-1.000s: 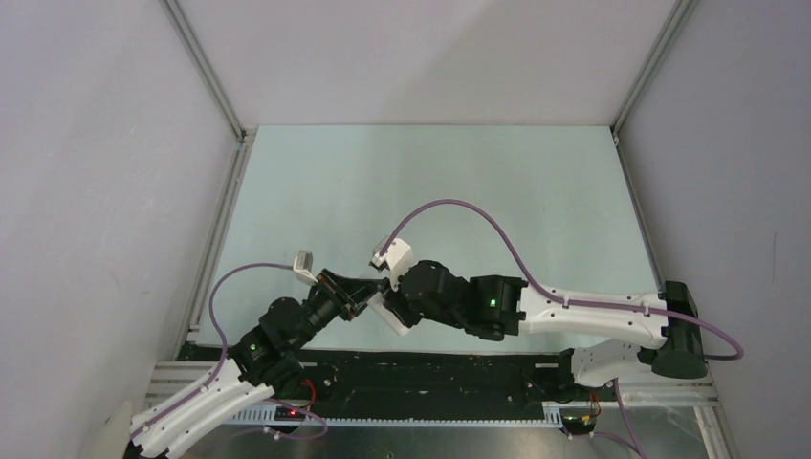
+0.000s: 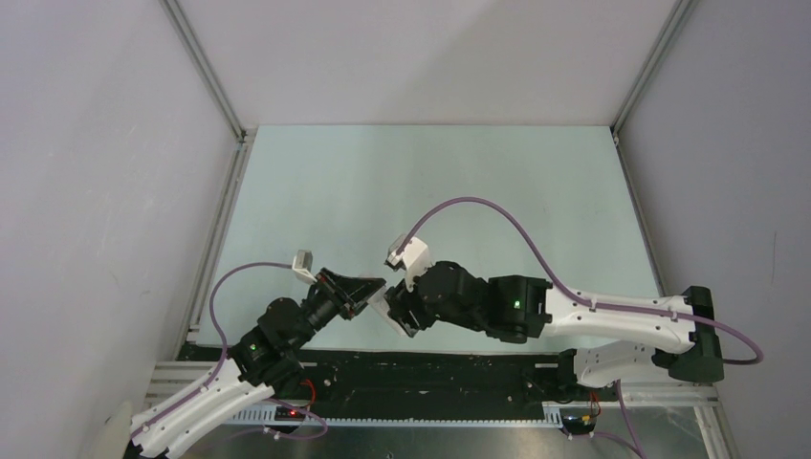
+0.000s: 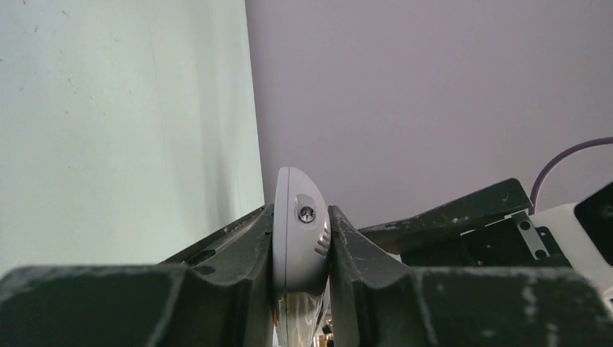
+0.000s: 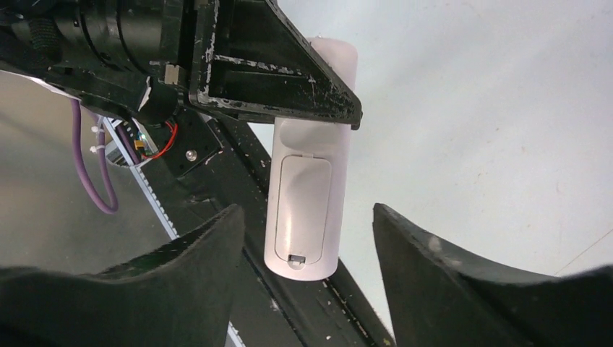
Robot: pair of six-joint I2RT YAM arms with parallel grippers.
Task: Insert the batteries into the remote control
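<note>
In the right wrist view a white remote control [image 4: 307, 195] is held up above the table's front edge, its back side with the battery cover [image 4: 303, 208] showing. The cover sits flush in its place. My left gripper is shut on the remote, pinching it across its upper part; one left finger [image 4: 289, 87] crosses it. My right gripper stands part open, its two fingers on either side of the remote's lower end and apart from it. From above, the remote [image 2: 387, 314] is mostly covered by the grippers. No batteries show in any view.
The pale table [image 2: 440, 172] is bare behind the arms. A black rail [image 2: 430, 382] runs along the front edge. Purple cables [image 2: 516, 225] arch over both arms. Walls close in the left and right sides.
My right arm has drawn back to the right by a little, away from the remote. The left arm and the remote have stayed where they were.
</note>
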